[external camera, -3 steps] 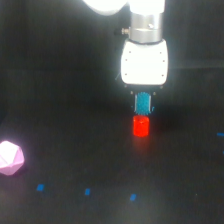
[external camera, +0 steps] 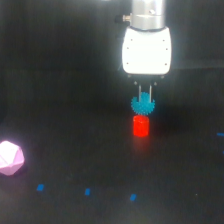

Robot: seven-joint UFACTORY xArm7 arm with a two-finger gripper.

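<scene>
A blue piece (external camera: 143, 104) with a rounded, jagged outline shows near the middle of the camera view. Directly below it in the picture is a red block (external camera: 140, 126), its top edge close to or touching the blue piece. My gripper (external camera: 146, 96) hangs beneath the white hand (external camera: 147, 52), thin fingers pointing down at the blue piece's upper part. Those fingertips overlap the blue piece, so whether they grip it or stand in front of or behind it cannot be told.
A pink faceted solid (external camera: 10, 158) lies at the far left edge. Small blue marks (external camera: 87, 191) dot the dark table (external camera: 75, 145) in front and at right. Wide stretches of the table are bare.
The hand is higher and slightly to the right, its fingers closer together in the picture. The blue piece went from a narrow upright shape to a wider, rounder one. The red block stayed put.
</scene>
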